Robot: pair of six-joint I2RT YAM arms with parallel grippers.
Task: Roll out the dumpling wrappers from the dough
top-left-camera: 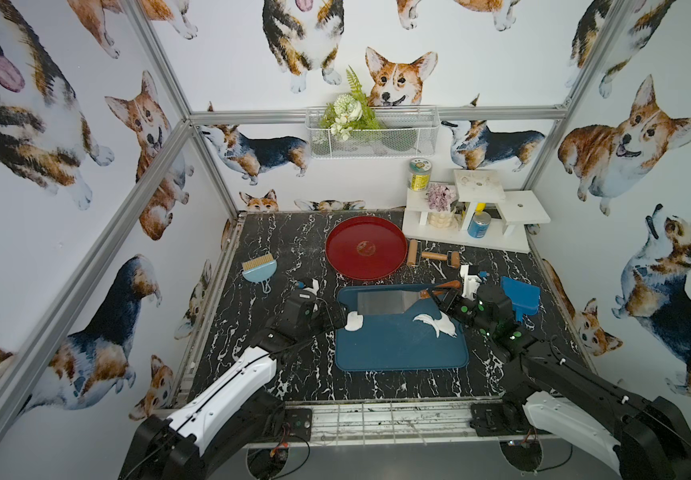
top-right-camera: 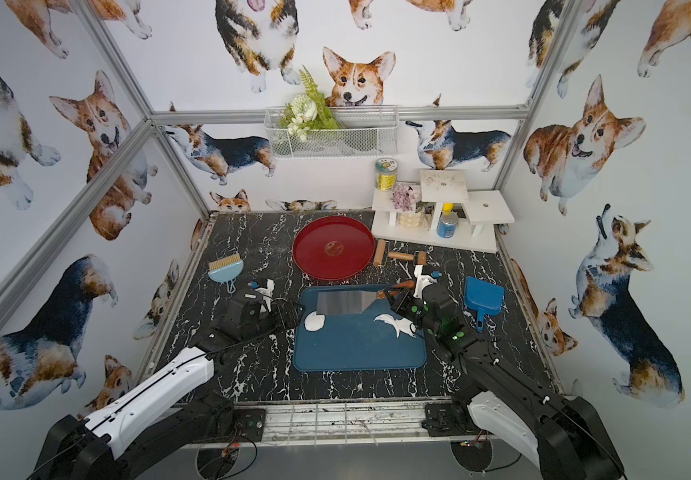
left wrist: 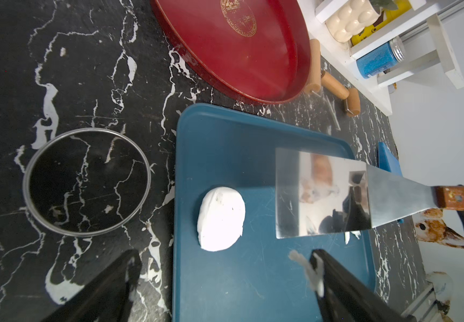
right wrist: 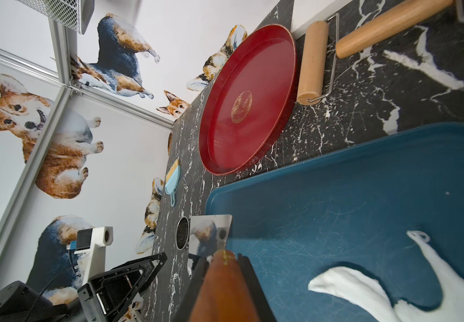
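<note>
On the left part of the blue tray (left wrist: 264, 284) lies a flattened white dough lump (left wrist: 221, 219), apart from other pieces. A curved, branching strip of dough (right wrist: 350, 287) rests on the tray's right side. My right gripper is shut on the brown handle of a scraper (left wrist: 323, 196), whose broad metal blade is over the tray, right of the lump; its height is hard to judge. Near the tray's left edge my left gripper stands open, with nothing held between its blurred fingers. A thin metal ring (left wrist: 89, 129) lies on the table left of the tray.
Behind the tray sits a red round pan (top-left-camera: 365, 248). Beside it lie a wooden roller (right wrist: 312, 61) and another wooden tool (top-left-camera: 440, 257). A brush (top-left-camera: 259, 269) is at left, a blue dustpan (top-right-camera: 483, 296) at right. The tray's front half is clear.
</note>
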